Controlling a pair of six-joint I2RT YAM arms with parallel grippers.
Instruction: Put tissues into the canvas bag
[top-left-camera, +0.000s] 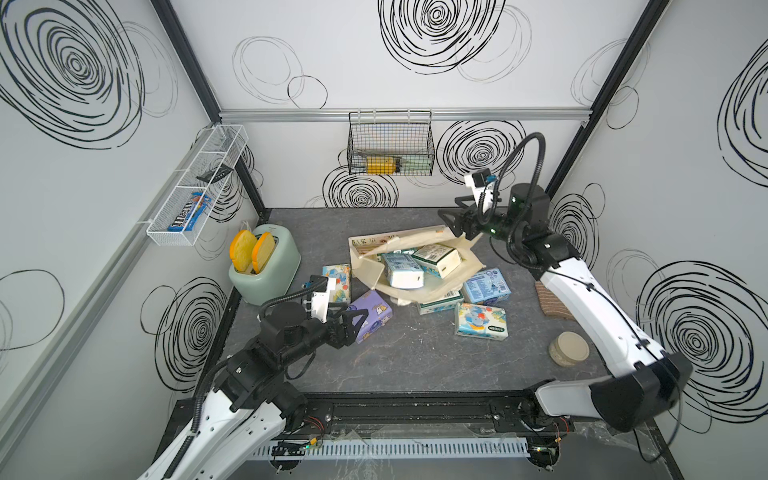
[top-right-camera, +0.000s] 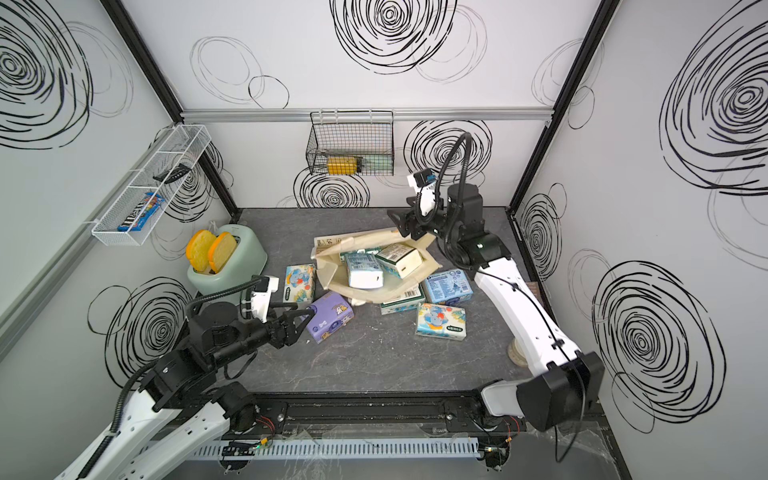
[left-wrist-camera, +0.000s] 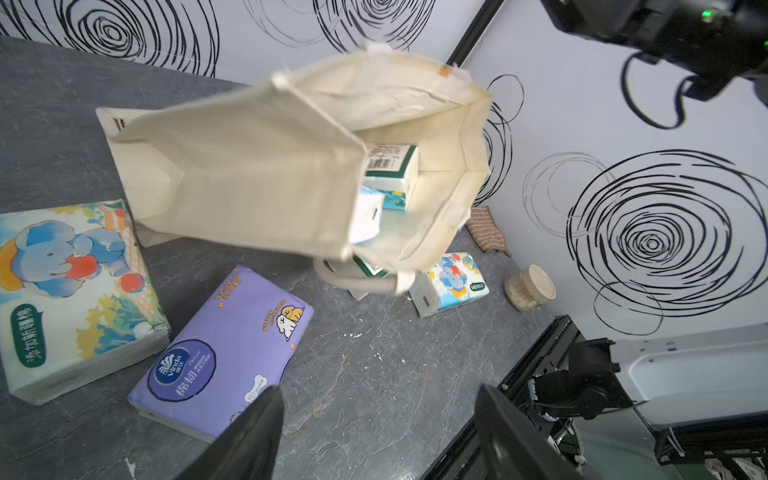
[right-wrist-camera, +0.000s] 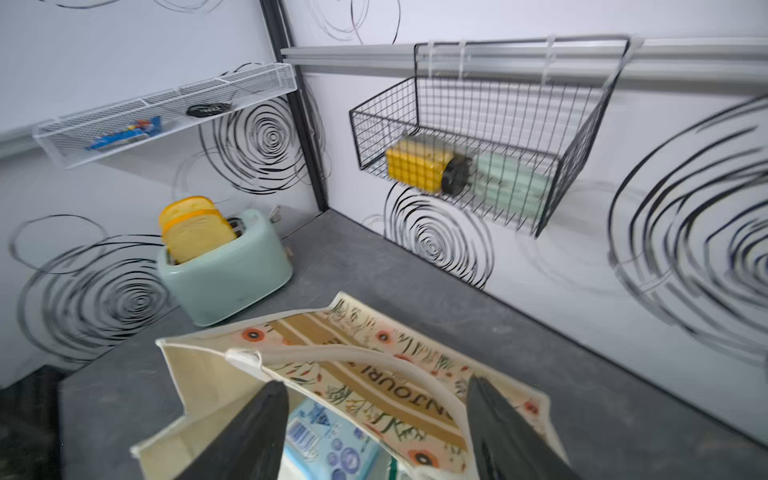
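The canvas bag lies slumped with its mouth wide, holding a blue pack and a green-white pack. Outside lie an elephant pack, a purple pack, a colourful pack, a blue pack and a green pack partly under the bag. My right gripper is open above the bag's back right, nothing between its fingers. My left gripper is open over the table near the purple pack, empty.
A mint toaster stands at the left. A wire basket and white shelf hang on the walls. A round container sits at the right. The front middle of the table is clear.
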